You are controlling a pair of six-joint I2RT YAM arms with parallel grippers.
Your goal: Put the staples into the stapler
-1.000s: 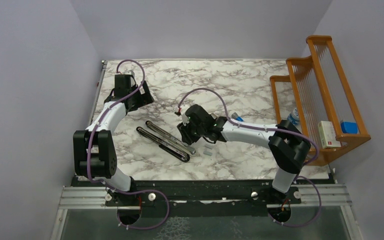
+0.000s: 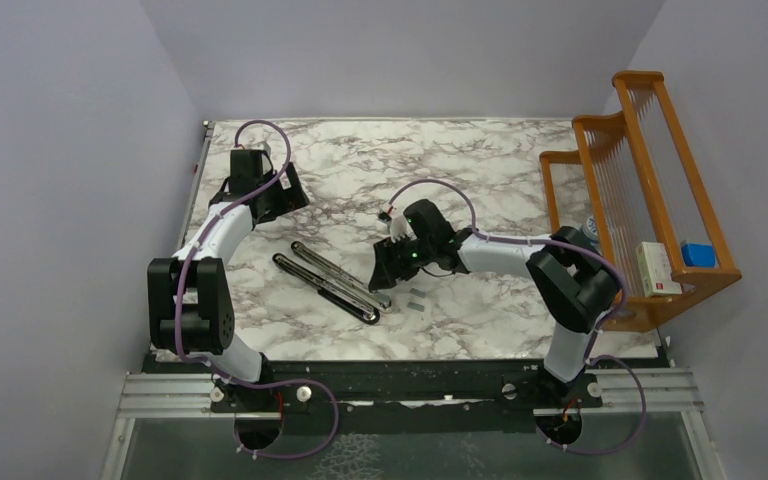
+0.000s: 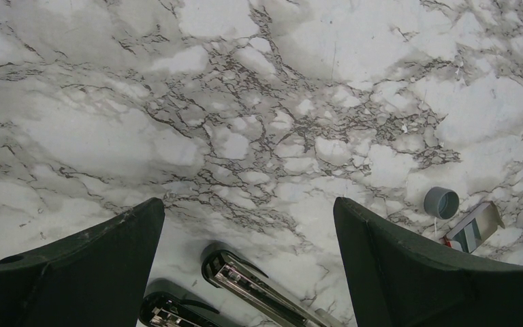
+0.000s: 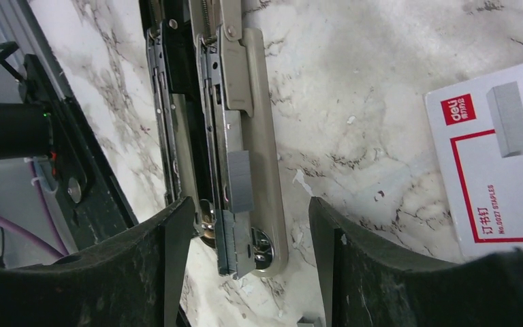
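Two opened staplers lie diagonally on the marble table, one grey and one black, side by side. In the right wrist view, a grey staple strip (image 4: 240, 180) rests along the metal magazine channel (image 4: 233, 231) near its end; I cannot tell whether it is fully seated. My right gripper is open above that end, its fingers apart with nothing held between them. My left gripper (image 2: 294, 190) stands open over bare table at the back left. In the left wrist view, the far stapler ends (image 3: 228, 267) show low in the frame.
A staple strip (image 4: 509, 119) is pictured on a white printed staple box surface (image 4: 500, 197). Loose strips (image 2: 416, 300) sit right of the staplers. The left wrist view shows a small open box (image 3: 478, 228) and a grey cup (image 3: 441, 202). A wooden rack (image 2: 640, 200) stands at the right.
My right gripper has shifted right, toward the grey stapler's end, without the strip. The right arm now hides the blue item behind it. The left arm and staplers stay put.
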